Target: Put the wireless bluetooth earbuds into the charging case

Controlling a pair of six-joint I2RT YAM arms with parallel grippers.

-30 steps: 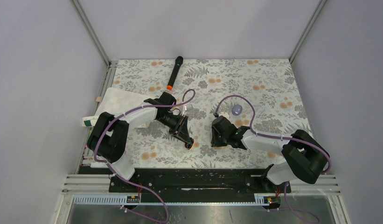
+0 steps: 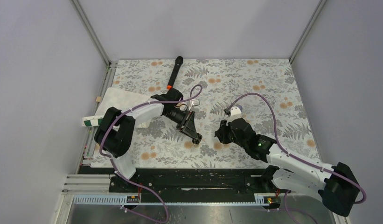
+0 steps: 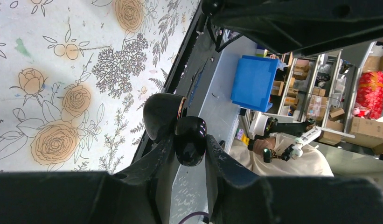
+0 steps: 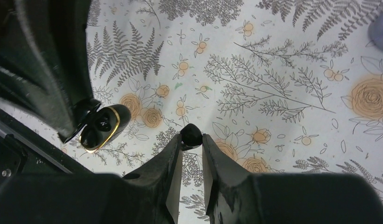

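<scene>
My left gripper [image 2: 193, 135] is shut on the open black charging case [image 3: 161, 116], which hangs over the front part of the mat. In the left wrist view the case's glossy halves sit at the fingertips. In the right wrist view its gold-rimmed inside [image 4: 103, 126] faces up at the left, beside the left fingers. My right gripper holds a small black earbud [image 4: 191, 134] between its fingertips, a short way to the right of the case. In the top view the right gripper [image 2: 218, 134] stands right of the left one.
A black microphone [image 2: 175, 70] lies at the back. A blue-grey round object [image 4: 380, 29] lies behind my right arm. A white board [image 2: 118, 99] is at the left. The mat's back right is clear.
Both arms have moved: the left gripper shifted a little to the right with the case, and the right arm rose and shifted, now covering much of the round blue-grey object in the top view.
</scene>
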